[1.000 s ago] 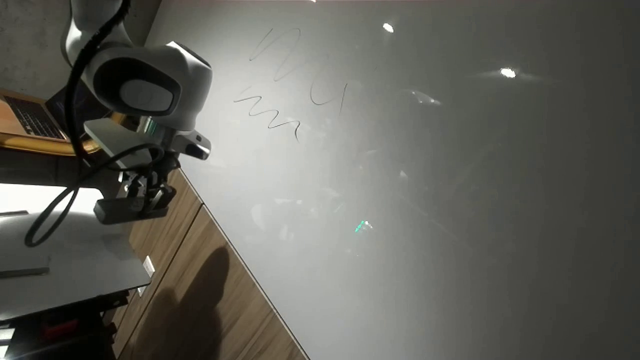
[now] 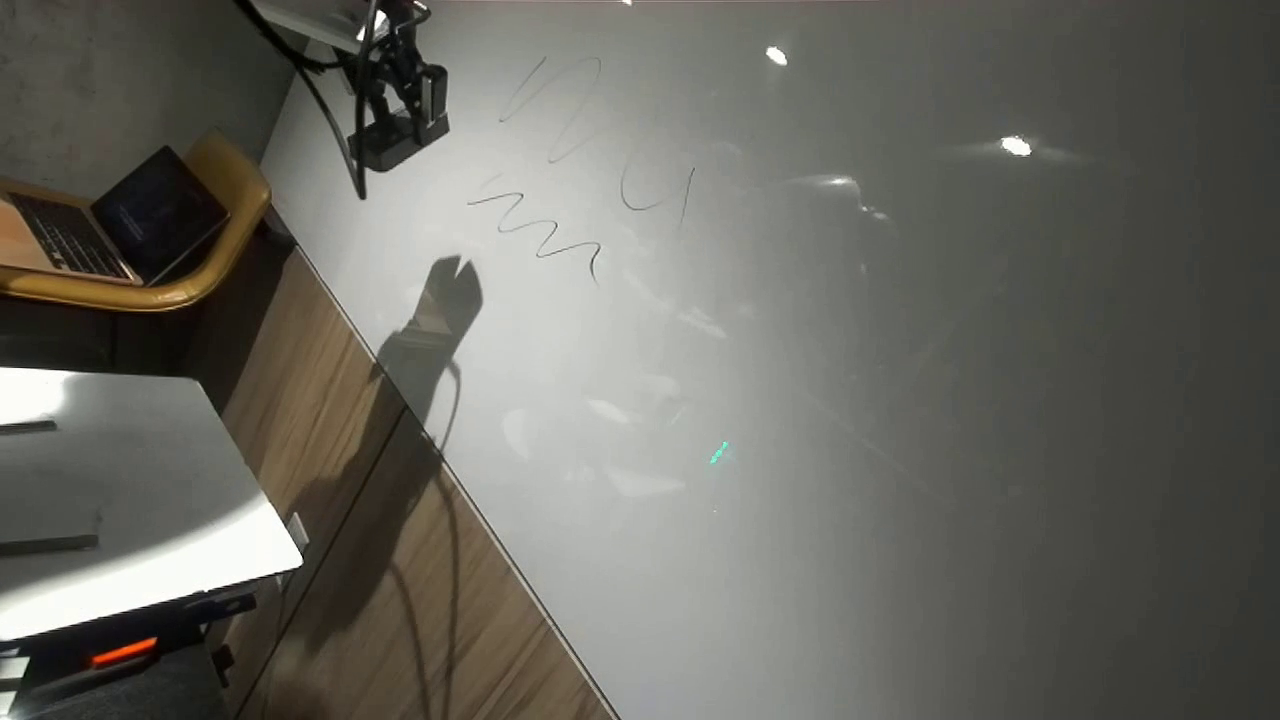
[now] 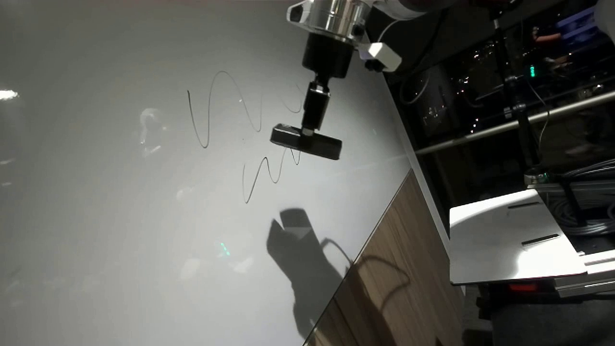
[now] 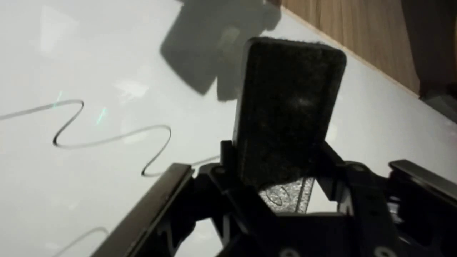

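Observation:
A dark block-shaped eraser [image 4: 293, 98] is clamped between the fingers of my gripper; its dark felt face shows in the wrist view. Exterior view 2 has the eraser [image 3: 320, 147] at the end of the gripper [image 3: 312, 128], apparently held off the large whiteboard [image 3: 144, 230]. Thin wavy marker lines cover part of the board: a lower zigzag [image 2: 524, 224] and fainter loops above it. In the same view the eraser [image 2: 390, 144] is at the upper left, to the left of those lines. Part of the lower scribble is hidden behind it in exterior view 2.
Wood panelling [image 2: 480, 588] borders the board's lower edge. A small white table [image 3: 501, 248] stands beyond that edge, and a yellow chair [image 2: 234, 180] holds a laptop [image 2: 156, 216]. The board's wide middle and right are free of objects.
In exterior view 1 the arm with the eraser has moved up from over the white table to beside the upper marks. Its shadow now reaches onto the board. The marker lines look the same.

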